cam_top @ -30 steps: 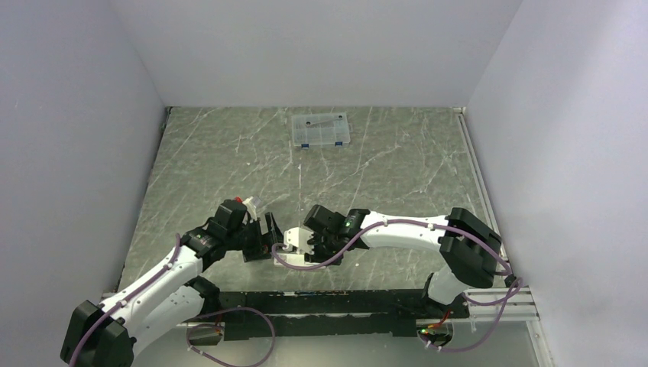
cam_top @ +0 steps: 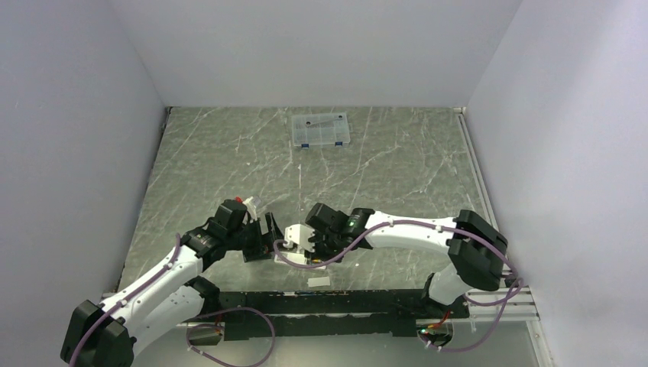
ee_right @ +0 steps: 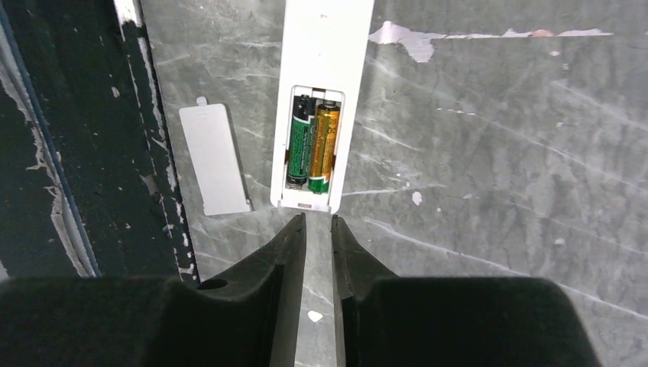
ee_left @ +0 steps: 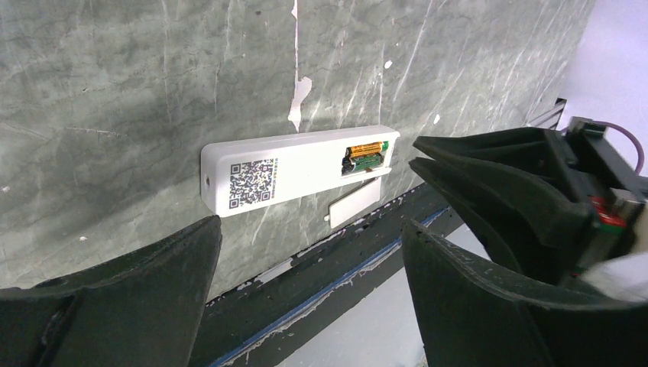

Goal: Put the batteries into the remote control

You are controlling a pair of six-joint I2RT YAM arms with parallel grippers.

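In the left wrist view the white remote control (ee_left: 298, 163) lies on the table, its battery bay uncovered at the right end. A green battery (ee_right: 301, 143) and an orange-gold battery (ee_right: 324, 149) lie side by side inside that bay. Off to one side, flat on the table, is the white battery cover (ee_right: 215, 159). My right gripper is slightly open just beyond the bay end of the remote, with no object between its fingers. The left gripper stands wide open over the remote's other end and holds nothing.
At the back of the table sits a clear compartment box (cam_top: 321, 130). The black table edge (ee_right: 84, 138) runs close beside the cover. Most of the table behind the arms is bare.
The cover was not visible on the table about a second ago; it now lies in front of the remote. The right arm has shifted slightly to the right, while the left arm has stayed still.
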